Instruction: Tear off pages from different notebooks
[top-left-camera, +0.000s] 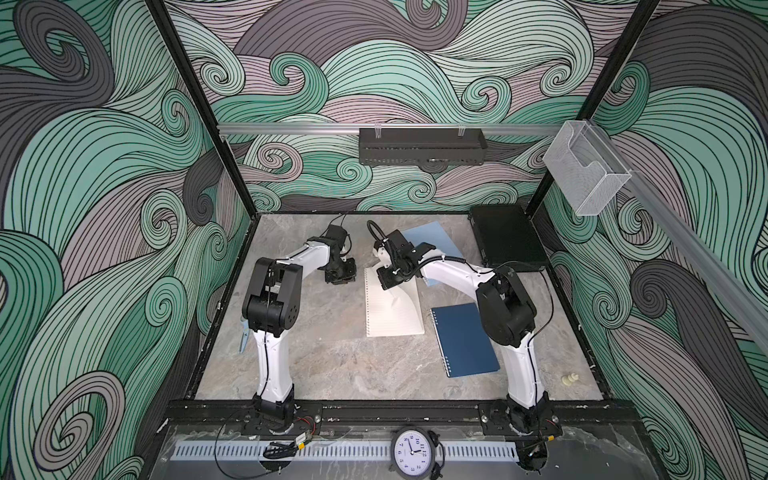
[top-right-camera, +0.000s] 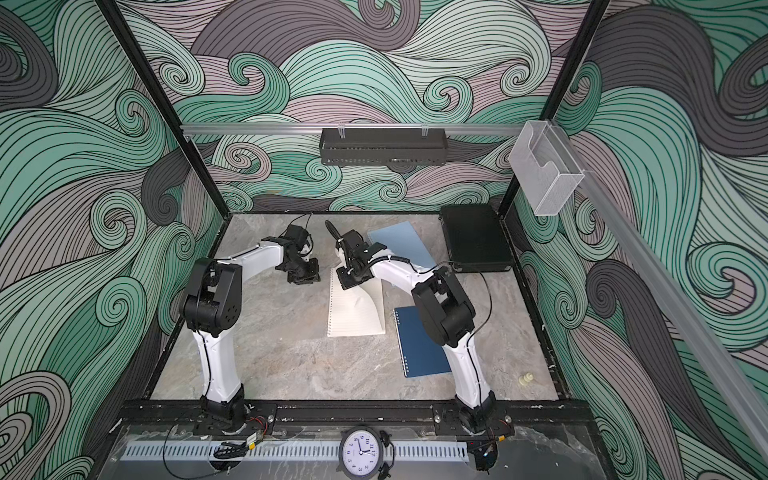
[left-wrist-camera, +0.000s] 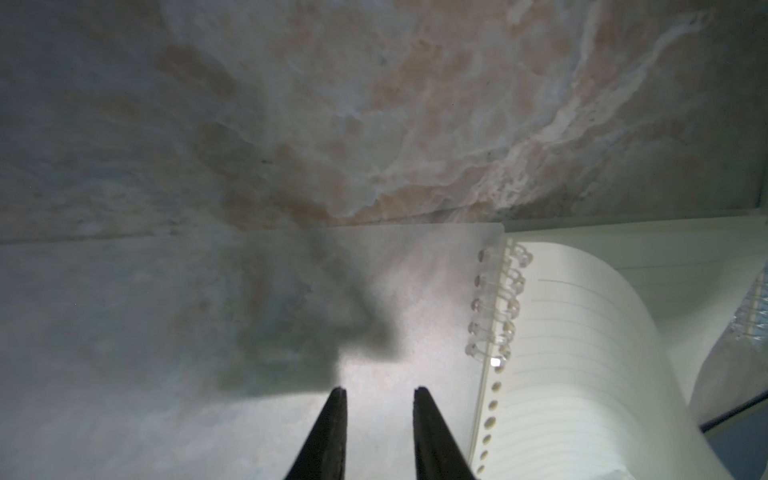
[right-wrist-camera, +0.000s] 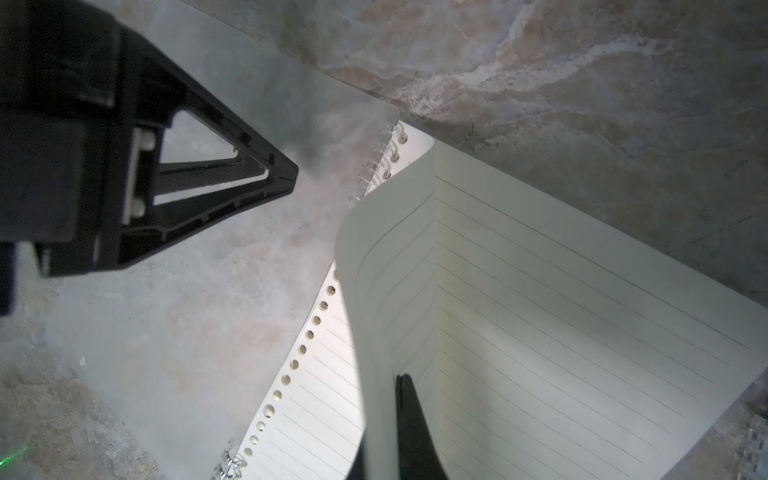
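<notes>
An open ring-bound notebook (top-left-camera: 392, 320) with lined cream pages lies in the middle of the table, its clear cover (left-wrist-camera: 432, 272) turned out to the left. One page (right-wrist-camera: 392, 240) is curled up toward the rings (left-wrist-camera: 500, 308), which hold it at the upper end; a row of bare punched holes runs below. My right gripper is shut on this raised page. To the left, my left gripper hovers over the clear cover, fingers apart, nothing between them. A dark blue notebook (top-left-camera: 464, 340) lies closed at the right. Behind the right arm is a light blue notebook (top-left-camera: 432, 236), partly hidden.
A black case (top-left-camera: 505, 236) stands in the back right corner. A small pale yellow item (top-left-camera: 569, 379) sits near the front right edge, and a light blue object (top-left-camera: 244, 336) lies by the left arm. The table's front middle is free.
</notes>
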